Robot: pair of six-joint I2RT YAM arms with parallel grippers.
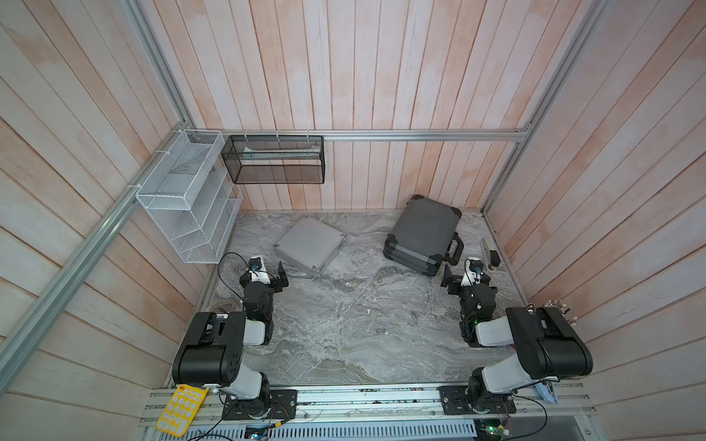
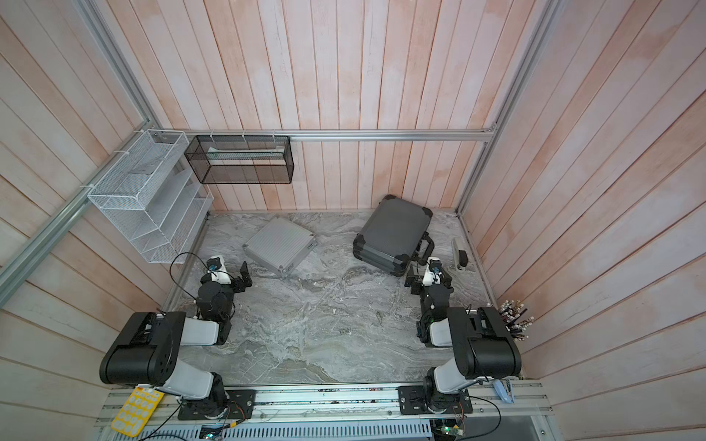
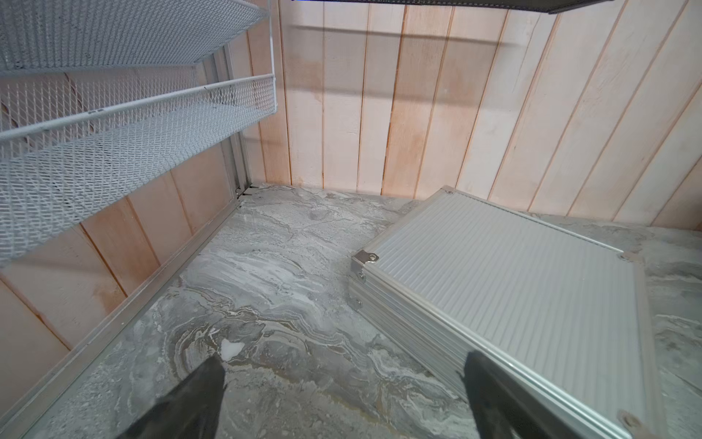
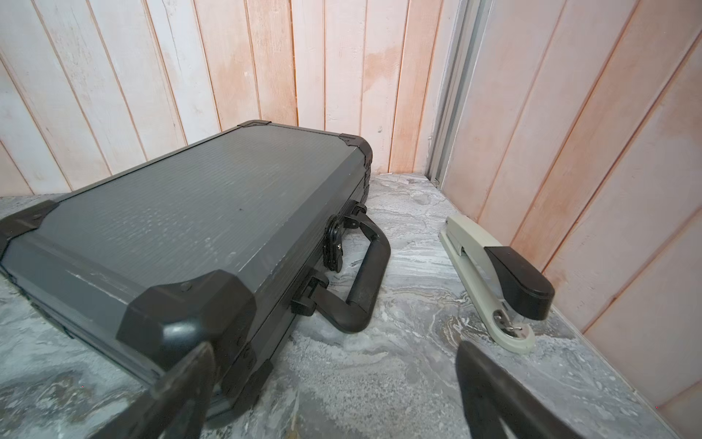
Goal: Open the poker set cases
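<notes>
A flat silver case lies closed at the back left of the table, turned at an angle; its ribbed lid fills the right of the left wrist view. At the back right lies a larger dark grey case with black corners, also closed. Its black handle and a latch face right. My left gripper is open and empty, short of the silver case and to its left. Just in front of the grey case's handle corner, my right gripper stands open with nothing between its fingers.
A stapler lies along the right wall, close to my right gripper. White mesh shelves hang over the left side, and a black wire basket hangs on the back wall. The table's middle and front are clear.
</notes>
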